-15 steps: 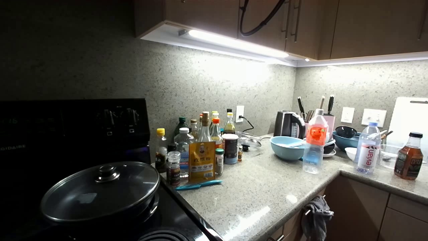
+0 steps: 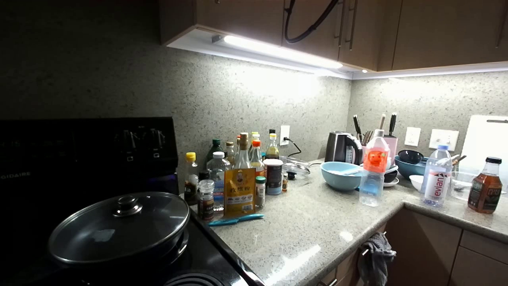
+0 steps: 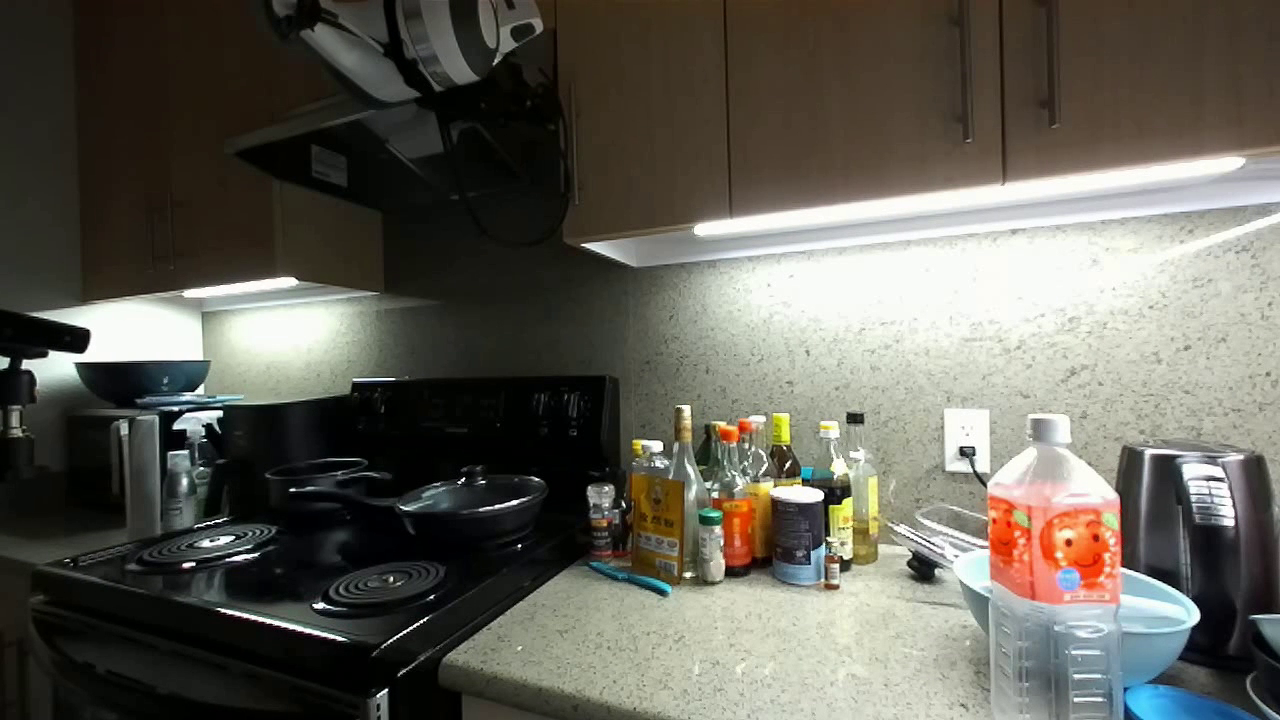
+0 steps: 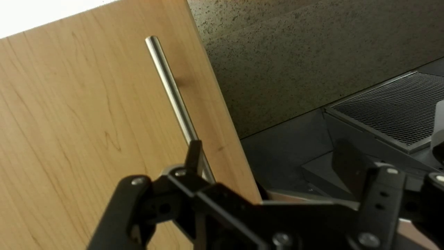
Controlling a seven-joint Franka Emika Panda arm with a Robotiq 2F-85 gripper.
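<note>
My gripper is open in the wrist view, its two dark fingers wide apart and nothing held between them. A slim metal bar handle (image 4: 168, 81) is fixed to a light wooden cabinet door (image 4: 83, 116). One finger (image 4: 194, 156) overlaps the lower part of this handle; whether they touch I cannot tell. The other finger (image 4: 348, 168) lies beyond the door's edge, over the dark area by the hood. In exterior view 2 the white arm (image 3: 414, 48) hangs high in front of the range hood, its gripper hard to make out in shadow.
The range hood's mesh filter (image 4: 389, 110) is close by on the right. Below, a lidded pan (image 3: 474, 504) sits on the stove, with several bottles (image 3: 726, 480) along the wall. A plastic bottle (image 3: 1056, 552) stands on the counter, whose front middle is clear.
</note>
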